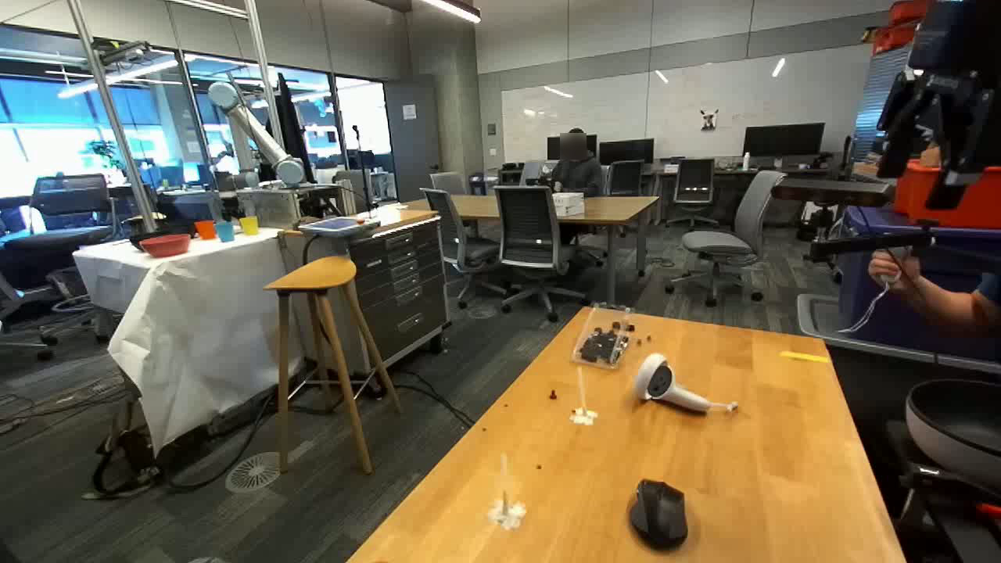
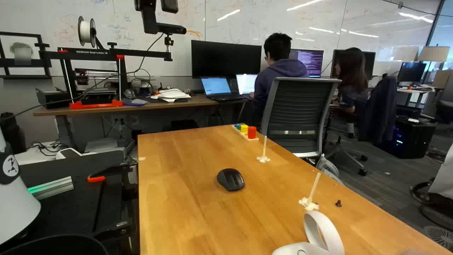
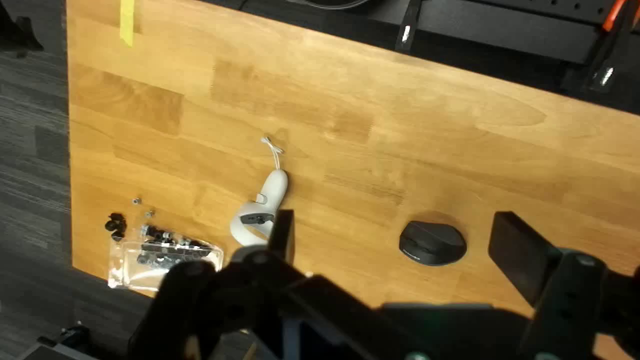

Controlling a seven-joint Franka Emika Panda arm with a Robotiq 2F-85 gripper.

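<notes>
High over the table, my gripper stands open in the wrist view, its two dark fingers wide apart and nothing held between them. Below, on the wood, lies a black computer mouse, seen between the fingers but well beneath them. A white VR controller with a ring and a wrist strap rests on the table, its ring partly behind the left finger. Toward the corner sits a clear plastic box of small dark parts. In exterior view 1 the gripper hangs at the upper right, clear of the table.
Two thin pale sticks, one nearer the box and one nearer the mouse, stand upright on the table. Colored blocks on a wooden base sit at the table's far edge. Yellow tape marks one corner. Much of the tabletop is bare.
</notes>
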